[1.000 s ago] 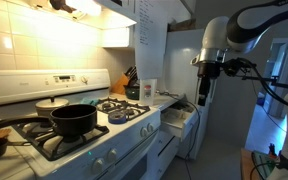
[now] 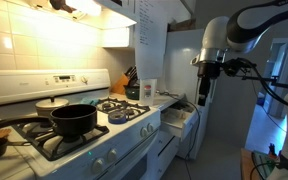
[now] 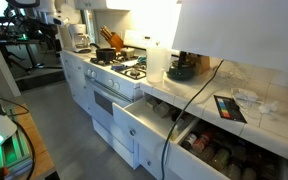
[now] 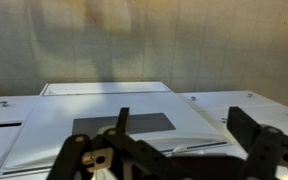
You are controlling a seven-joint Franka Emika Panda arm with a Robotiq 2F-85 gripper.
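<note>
My gripper is open in the wrist view, with a wide gap and nothing between its dark fingers. Below it show the white oven front with its grey window (image 4: pixel 134 124) and the floor (image 4: pixel 104 45). In exterior view 1 the gripper (image 2: pixel 196 82) hangs in the air to the right of the stove (image 2: pixel 134 130), touching nothing. A black pot (image 2: pixel 74 121) and a lidded pot (image 2: pixel 52 103) stand on the burners. A blue round item (image 2: pixel 118 117) lies between the burners. The arm appears at upper left in exterior view 2.
Open drawers (image 3: pixel 149 122) jut out beyond the stove, with several bottles and jars inside the lower one. A knife block (image 2: pixel 132 90) and a white container (image 2: pixel 148 92) stand past the stove. The floor (image 3: pixel 84 150) before the cabinets is mostly clear.
</note>
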